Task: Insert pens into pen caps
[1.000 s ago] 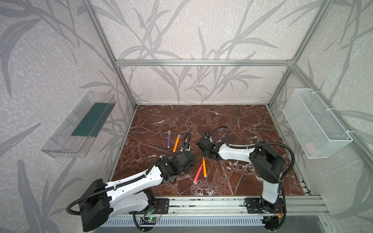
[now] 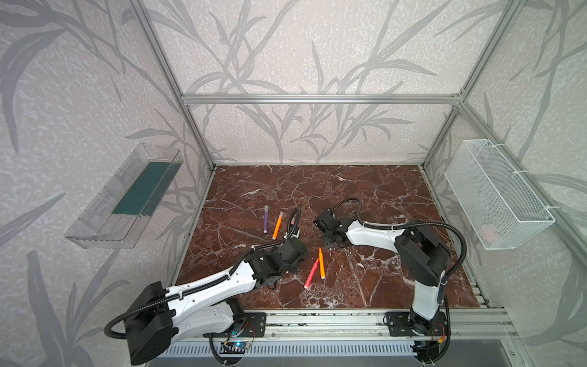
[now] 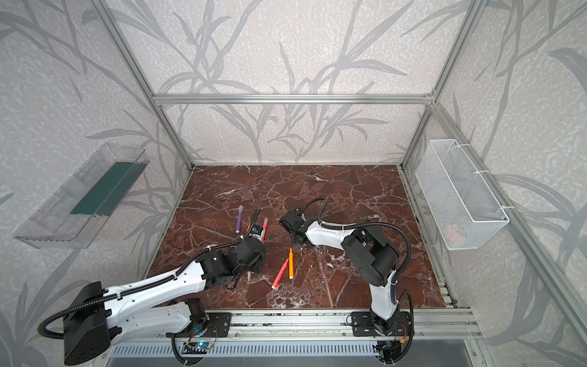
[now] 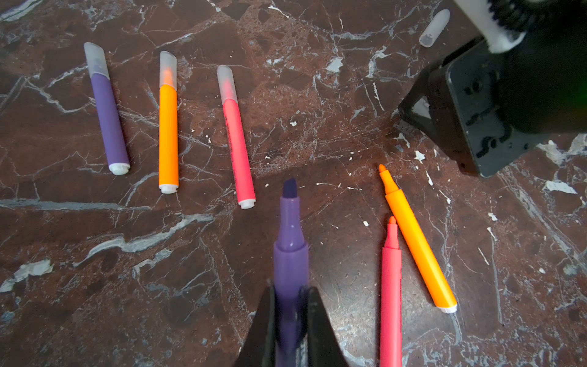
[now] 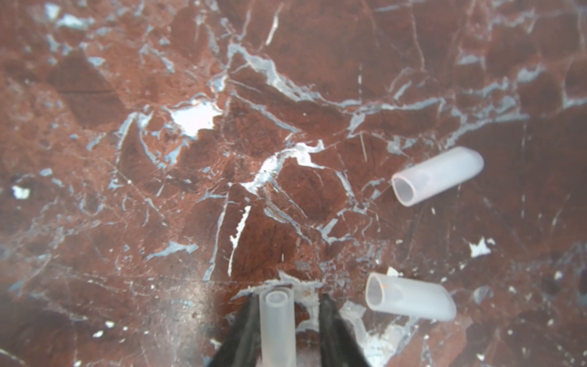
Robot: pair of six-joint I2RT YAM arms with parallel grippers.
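Note:
My left gripper is shut on an uncapped purple pen (image 4: 290, 244). My right gripper is low over the table, its fingers either side of a translucent cap (image 5: 277, 333); whether they touch it is unclear. Two loose caps (image 5: 437, 174) lie to its right, the lower one (image 5: 409, 296) nearer. An uncapped orange pen (image 4: 415, 238) and an uncapped pink pen (image 4: 391, 293) lie together. Capped purple (image 4: 107, 116), orange (image 4: 168, 134) and pink pens (image 4: 238, 146) lie in a row at the left.
A clear tray (image 2: 140, 189) hangs on the left wall and a white mesh basket (image 2: 498, 202) on the right wall. The back of the table (image 2: 311, 183) is clear.
My right gripper has shifted slightly to the right in the top left view. The left arm and the pens on the table look unchanged.

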